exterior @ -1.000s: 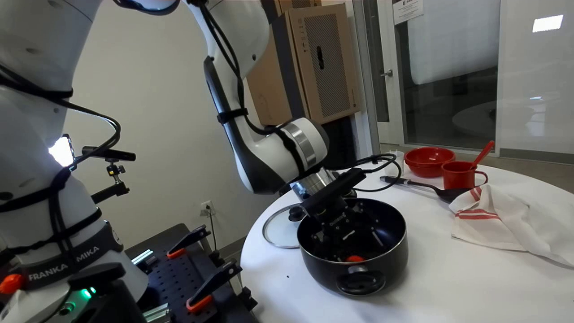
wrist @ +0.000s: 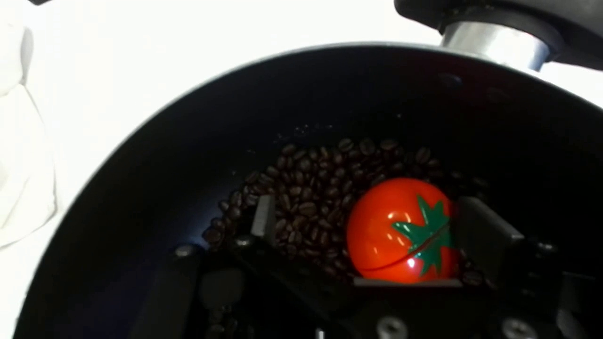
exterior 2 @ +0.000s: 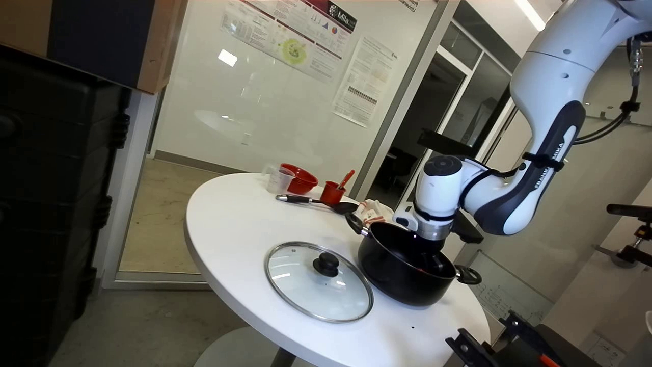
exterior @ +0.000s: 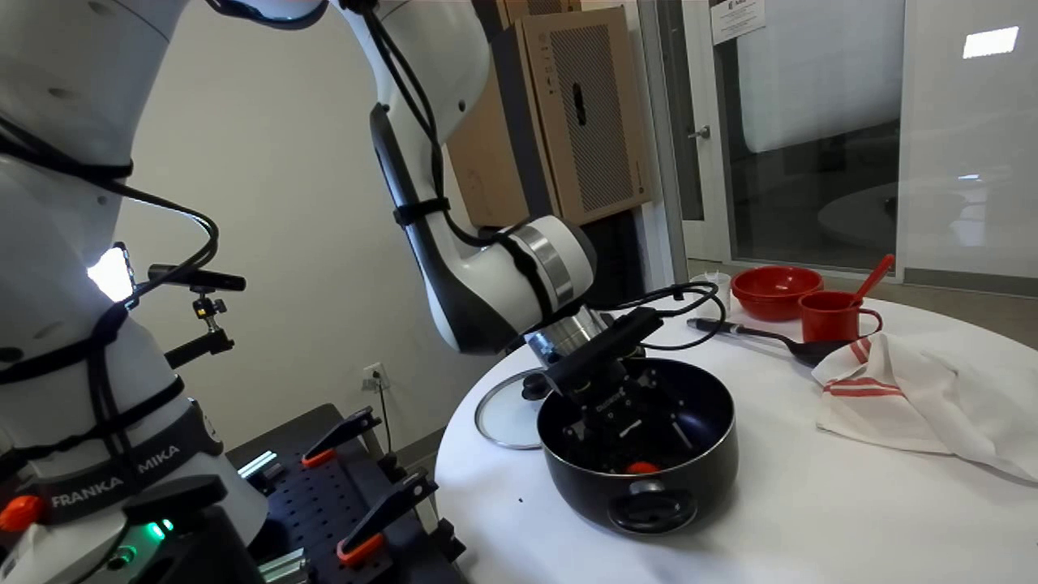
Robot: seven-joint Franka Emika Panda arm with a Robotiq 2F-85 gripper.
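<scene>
My gripper is down inside the black pot, its fingers standing apart. In the wrist view a red toy tomato with a green leaf mark lies between the two fingers, close beside the right one. The left finger stands clear of it, over dark coffee beans spread on the pot's floor. Whether the right finger touches the tomato, I cannot tell. Only a small red patch of the tomato shows past the pot's rim in exterior view 1.
A glass lid lies flat beside the pot. Farther off are a red bowl, a red mug, a black ladle, a clear cup and a white cloth. The table's near right is bare in exterior view 1.
The arm has sunk very slightly, with the gripper a touch lower in the pot. The pot and the things on the table have stayed put.
</scene>
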